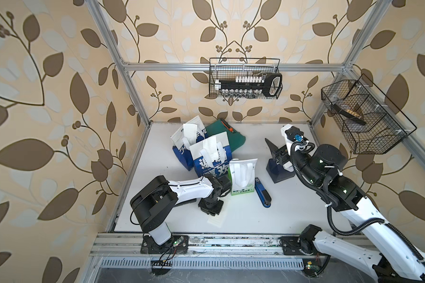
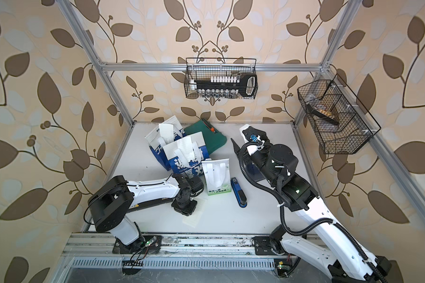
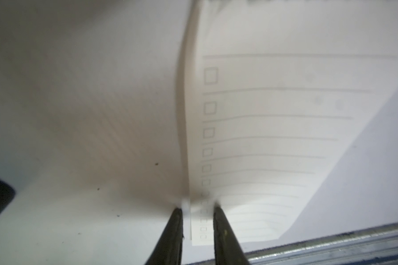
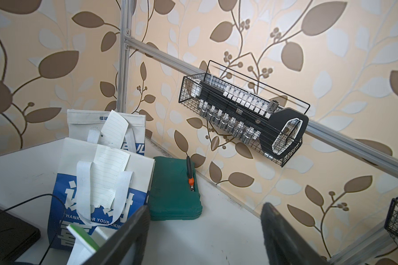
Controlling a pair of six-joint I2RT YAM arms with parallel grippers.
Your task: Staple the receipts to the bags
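Observation:
My left gripper is low over a lined receipt (image 3: 261, 132) on the table, its part-open fingers straddling the paper's left edge. A blue stapler (image 1: 262, 192) lies right of the small green-and-white bag (image 1: 241, 184). Behind stand two blue-and-white bags (image 1: 211, 165) (image 1: 184, 158); in the right wrist view, lined papers (image 4: 102, 176) rest among their handles. My right gripper is raised above the right side, open and empty.
A dark block (image 1: 278, 174) stands under the right arm. A green case (image 4: 172, 194) with an orange-tipped tool lies at the back. Wire baskets (image 1: 244, 85) hang on the frame. The front right of the table is clear.

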